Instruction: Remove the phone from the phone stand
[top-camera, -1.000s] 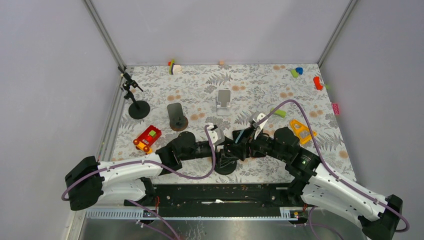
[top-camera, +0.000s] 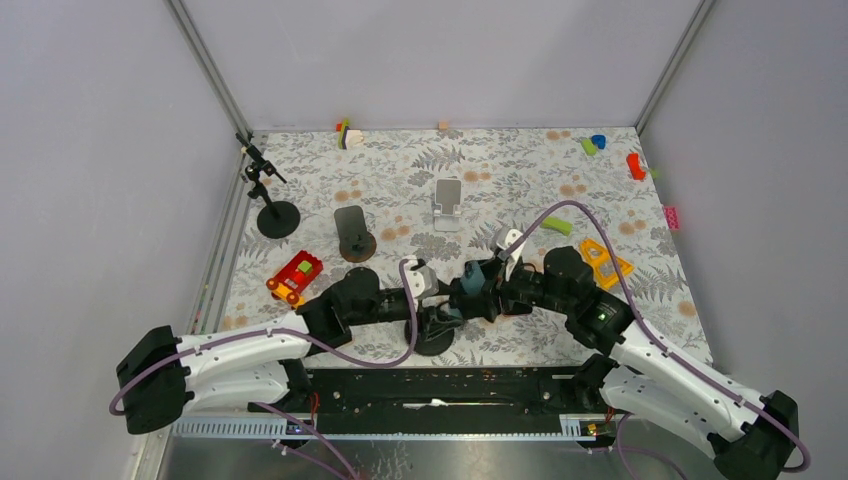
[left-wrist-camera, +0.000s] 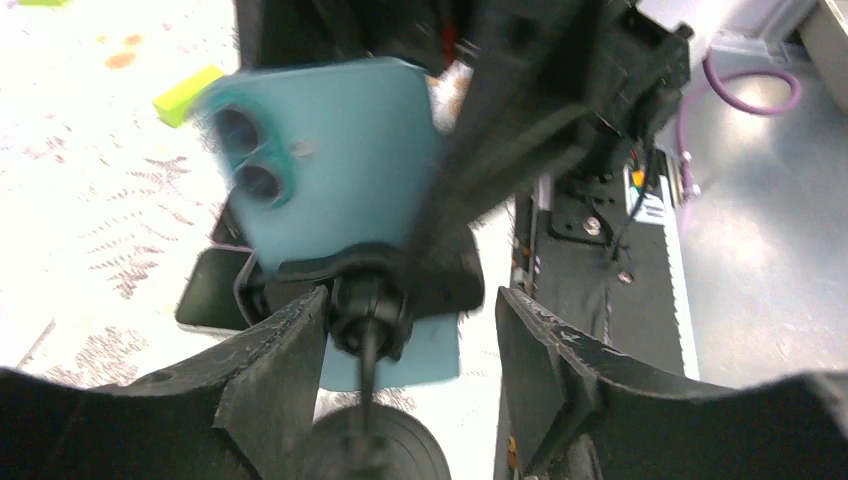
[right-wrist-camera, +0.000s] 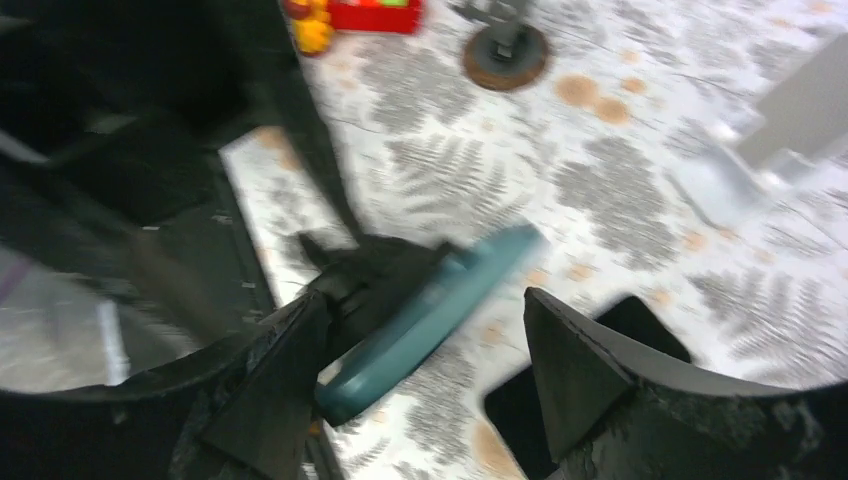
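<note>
A teal phone (top-camera: 473, 277) is still in the clamp of a black stand, whose round base (top-camera: 432, 343) rests near the table's front edge. In the left wrist view, the phone's back (left-wrist-camera: 335, 150) with its camera lenses faces me, and the dark clamp (left-wrist-camera: 380, 275) crosses its middle. My left gripper is part open around the stand's joint, with a clear gap on the right side. Seen nearly edge-on in the right wrist view, the phone (right-wrist-camera: 430, 325) slants between the parted fingers of my right gripper; the right finger (right-wrist-camera: 570, 365) stands clear of it.
A dark flat object (right-wrist-camera: 590, 385) lies on the table under my right gripper. Farther back are a grey phone stand (top-camera: 354, 232) and a white one (top-camera: 447, 205). A red toy (top-camera: 297, 273) sits at left, a yellow frame (top-camera: 606, 264) at right.
The stand's base has shifted left along with my left gripper. More of the phone's teal face shows in the top view. My right arm has moved slightly left.
</note>
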